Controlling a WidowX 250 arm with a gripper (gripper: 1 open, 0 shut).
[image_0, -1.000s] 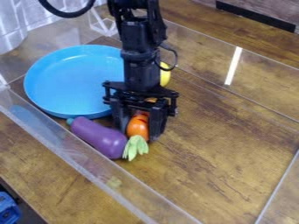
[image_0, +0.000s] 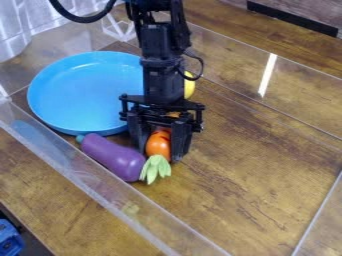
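Note:
My black gripper (image_0: 159, 130) is low over the wooden surface, its fingers straddling an orange carrot (image_0: 158, 146) with pale green leaves pointing toward the front. The fingers hide part of the carrot, and whether they press on it is unclear. A purple eggplant (image_0: 112, 157) lies just left of the carrot. A blue plate (image_0: 67, 92) sits behind at the left, and a yellow object (image_0: 189, 88) is partly hidden behind the arm.
A clear plastic wall runs diagonally along the left and front. The wooden floor (image_0: 263, 152) to the right is bare. A blue item (image_0: 8, 237) sits outside the wall at the lower left.
The gripper has shifted very slightly over the carrot; the objects look almost unmoved.

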